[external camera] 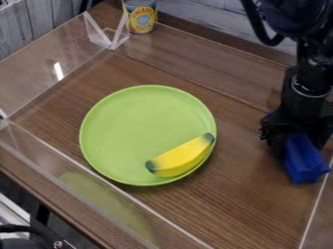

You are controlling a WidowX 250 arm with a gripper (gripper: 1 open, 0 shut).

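My black gripper [293, 126] is at the right edge, low over a blue object [305, 164] on the wooden table. Its fingers reach down around the upper part of the blue object; I cannot tell whether they grip it. A yellow toy banana [180, 156] lies on a green plate [136, 122] at the centre left.
A can [139, 16] stands at the back left beside a clear plastic piece [107, 29]. Clear walls edge the table at the left and front. The table's middle back [208, 78] is free.
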